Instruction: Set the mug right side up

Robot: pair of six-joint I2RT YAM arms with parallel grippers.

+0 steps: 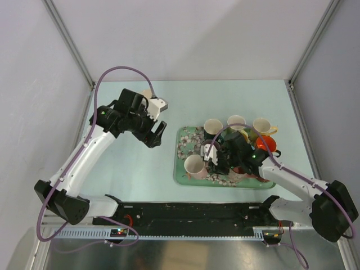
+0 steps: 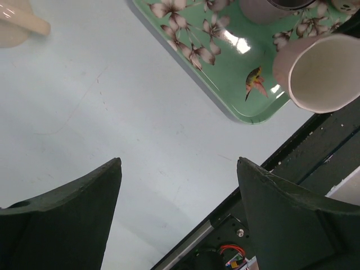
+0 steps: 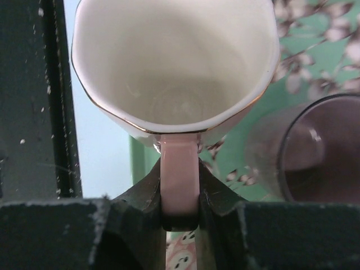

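A pink mug (image 1: 194, 167) with a white inside is tilted over the left part of the green tray (image 1: 185, 174). My right gripper (image 1: 212, 158) is shut on the mug's pink handle, which fills the gap between its fingers in the right wrist view (image 3: 180, 214); the mug's mouth faces that camera. My left gripper (image 1: 153, 135) stands open over the bare table left of the tray, nothing between its fingers.
Several mugs crowd the right of the tray, including a yellow one (image 1: 261, 126) and an orange one (image 1: 266, 143). A pale object (image 2: 17, 22) lies at the back left. The table's left part is clear except for a pale object at the back.
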